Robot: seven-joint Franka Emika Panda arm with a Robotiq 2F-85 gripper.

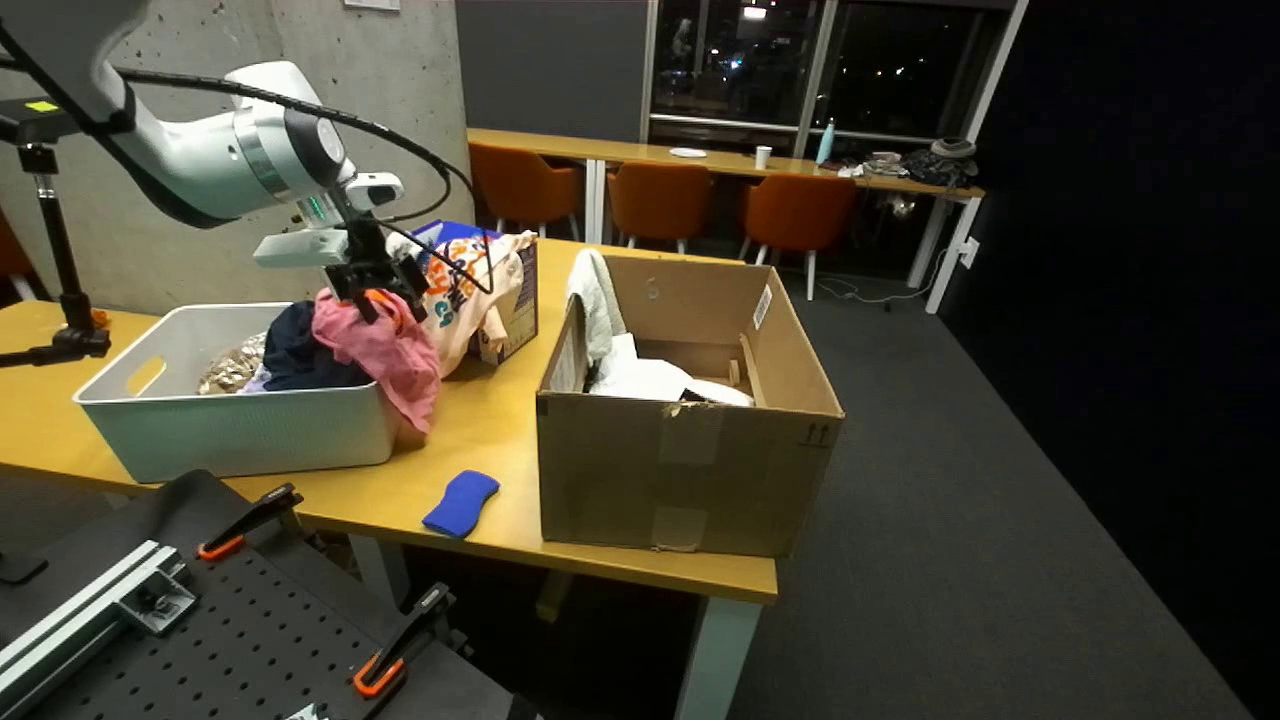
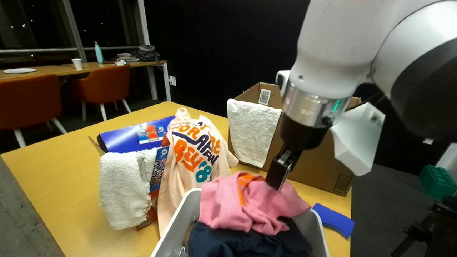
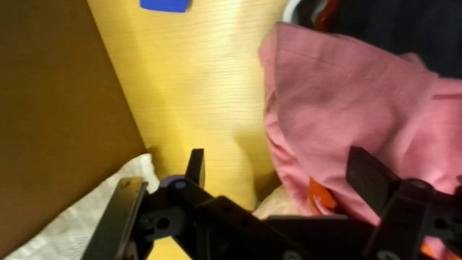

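My gripper is open, its two fingers wide apart in the wrist view, with nothing held. Under one finger lies a pink cloth (image 3: 346,99); bare yellow table shows below the other. In exterior view 2 this pink cloth (image 2: 252,201) drapes over the edge of a light grey bin (image 2: 182,216), on top of dark navy cloth (image 2: 240,242). Whether a finger touches the pink cloth cannot be told. A peach shirt with colourful lettering (image 2: 197,150) hangs over a blue box (image 2: 126,139) just behind the bin, beside a white towel (image 2: 126,188).
An open cardboard box (image 1: 672,480) stands to the right, a white towel (image 2: 252,130) over its side and white items inside. A blue sponge-like object (image 1: 461,503) lies near the table's front edge. Bare tabletop separates bin and box.
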